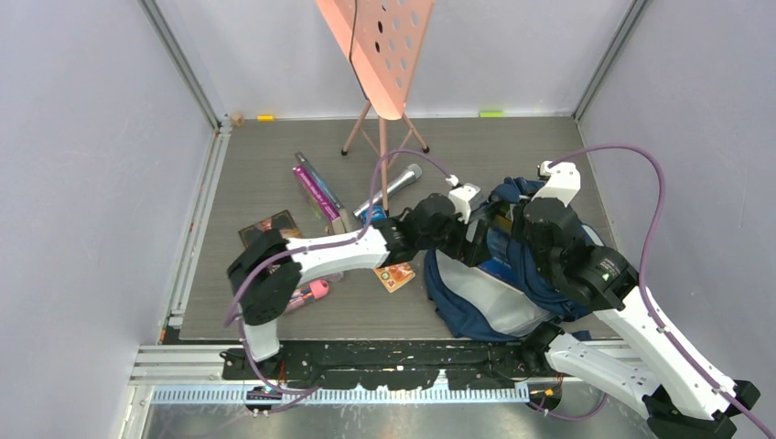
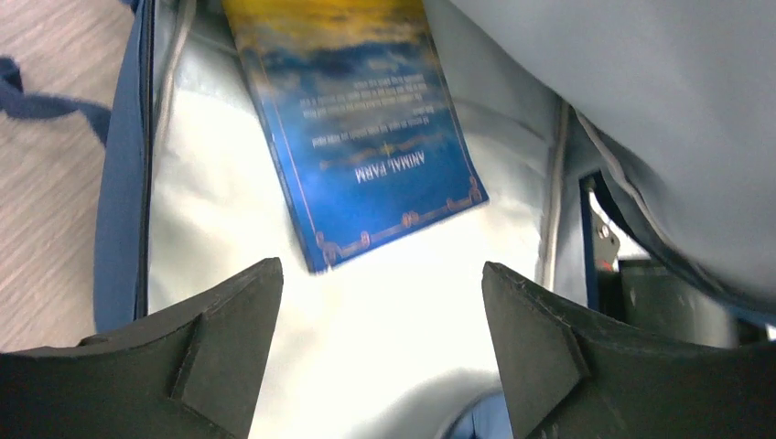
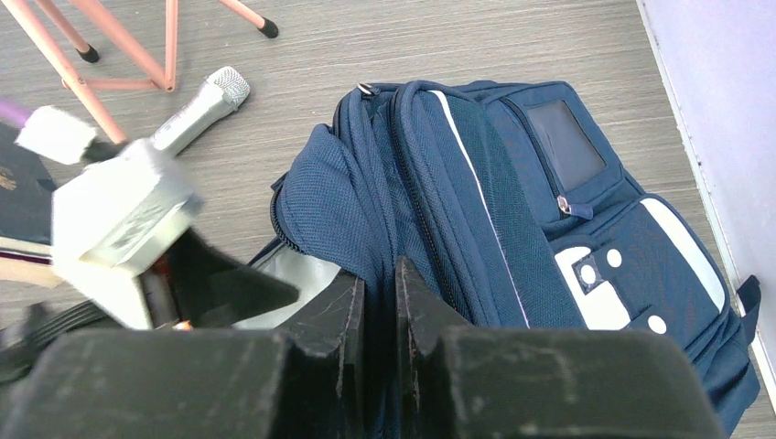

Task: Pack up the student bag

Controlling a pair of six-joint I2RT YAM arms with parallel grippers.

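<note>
The navy student bag (image 3: 512,210) lies at the right of the table with its pale lining (image 1: 471,288) showing. My right gripper is shut on the fabric of the bag's edge. Inside the bag, the blue and yellow Animal Farm book (image 2: 375,137) rests on the white lining. My left gripper stands open at the bag's mouth, the book beyond its parted fingers and touching neither. From above, the two arms hide much of the opening.
Left of the bag lie more books (image 1: 316,192), a silver microphone (image 1: 403,178), a blue-labelled can (image 1: 373,214), an orange card-like item (image 1: 395,276) and a pink item (image 1: 317,289). A pink stand (image 1: 382,165) rises behind.
</note>
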